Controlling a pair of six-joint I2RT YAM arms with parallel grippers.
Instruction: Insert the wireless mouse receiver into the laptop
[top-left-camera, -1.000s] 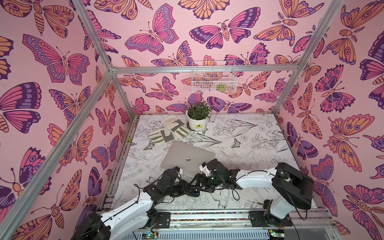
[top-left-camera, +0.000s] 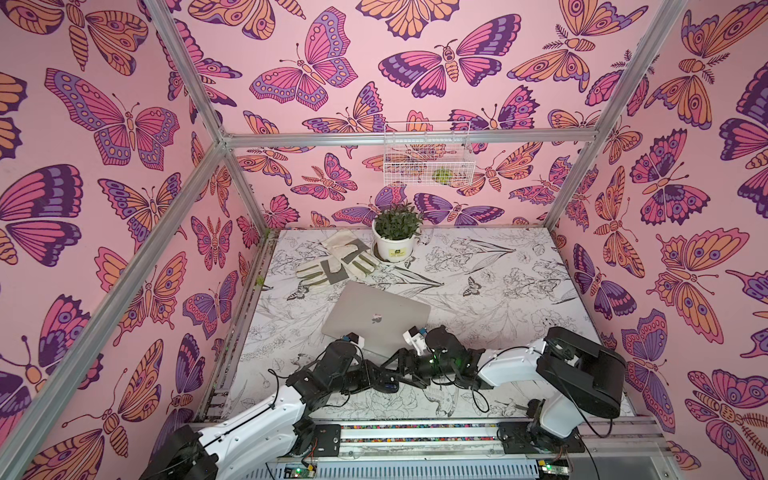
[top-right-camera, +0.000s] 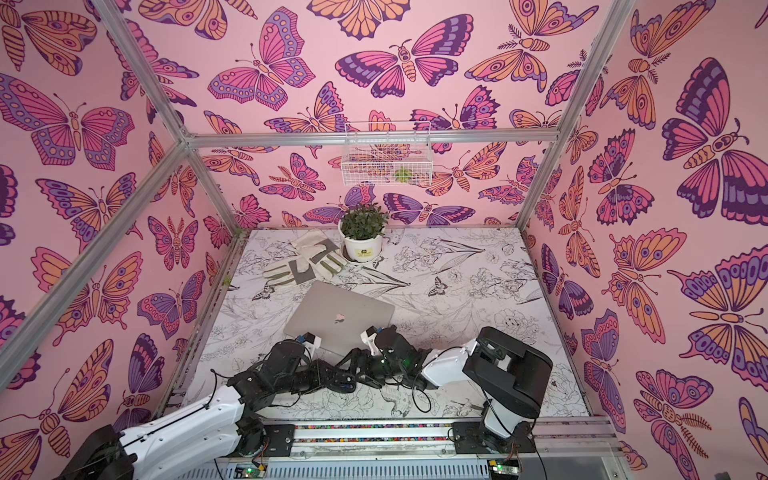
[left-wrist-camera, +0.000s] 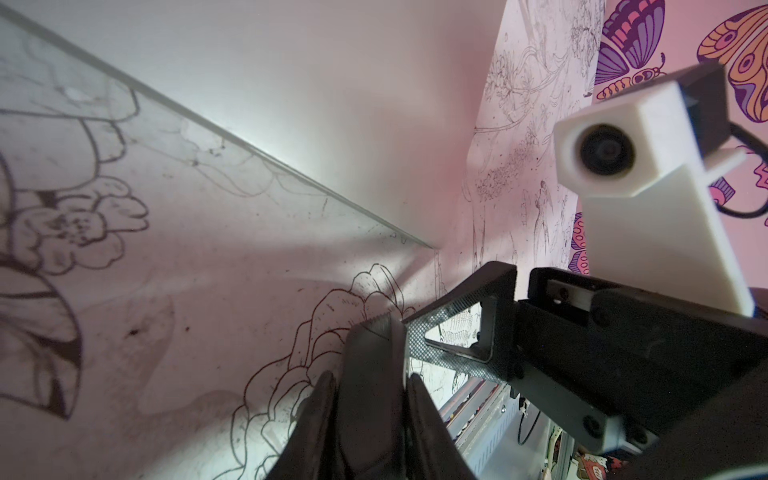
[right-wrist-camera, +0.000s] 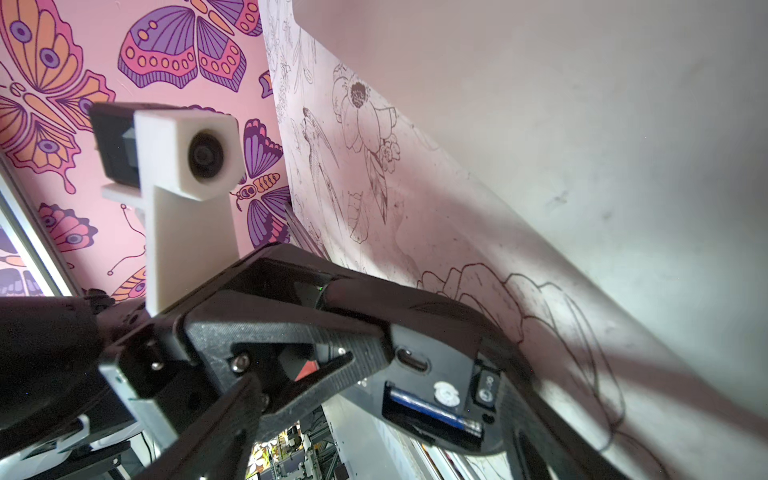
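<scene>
In the right wrist view the black mouse (right-wrist-camera: 480, 340) shows its underside, with the battery bay uncovered and a blue battery (right-wrist-camera: 432, 411) inside. Beside the battery, a small slot holds what looks like the receiver (right-wrist-camera: 486, 388). My left gripper is shut on the mouse and holds it above the table. My right gripper faces that underside with its fingers (right-wrist-camera: 532, 428) apart and nothing visible between them but the view of the mouse. The closed grey laptop (top-left-camera: 376, 312) lies just behind both grippers; its ports cannot be made out.
A potted plant (top-left-camera: 395, 236) and work gloves (top-left-camera: 340, 260) stand behind the laptop. The table's right side (top-left-camera: 504, 280) is free. Both arms meet close together near the front edge, leaving little room between the grippers.
My right wrist has shifted slightly to the right and toward the front edge. The left gripper and the mouse look still, and the laptop has not moved.
</scene>
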